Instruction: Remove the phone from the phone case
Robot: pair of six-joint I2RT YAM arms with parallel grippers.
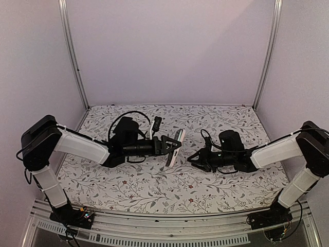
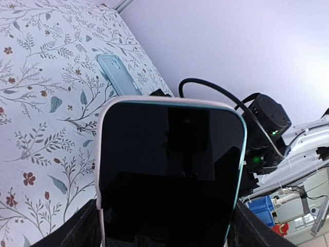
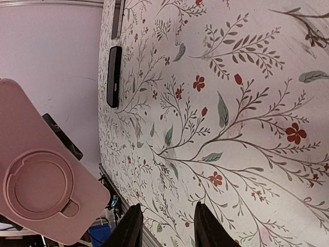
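Note:
My left gripper (image 1: 167, 145) is shut on the phone (image 2: 169, 170), which stands upright near the middle in the top view. In the left wrist view its dark face fills the lower centre, with a light rim round it. In the right wrist view a pink back (image 3: 51, 170) with a round ring shows at the left; I cannot tell whether the case is still on. My right gripper (image 1: 195, 159) is apart from it, to the right, part open, with nothing between its fingertips.
Dark flat objects (image 3: 114, 77) lie at the table's far side in the right wrist view, and a pale blue flat piece (image 2: 115, 74) shows in the left wrist view. The flowered table (image 1: 221, 195) is clear in front.

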